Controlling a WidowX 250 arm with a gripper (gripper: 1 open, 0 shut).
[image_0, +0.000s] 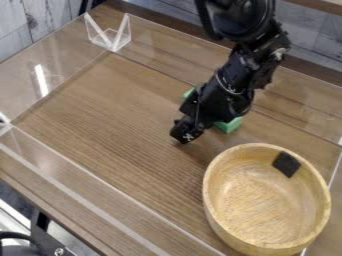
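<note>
The black robot arm reaches down from the top right of the camera view to its gripper (191, 124), low over the wooden table (107, 150) near its middle. A green object (230, 124) lies right beside and behind the gripper, partly hidden by it. The gripper's fingers are dark and open; whether they touch the green object is hard to tell.
A large round beige bin (261, 210) with a black patch on its rim stands at the lower right. A clear plastic V-shaped stand (110, 32) sits at the top left. The left and middle of the table are otherwise clear.
</note>
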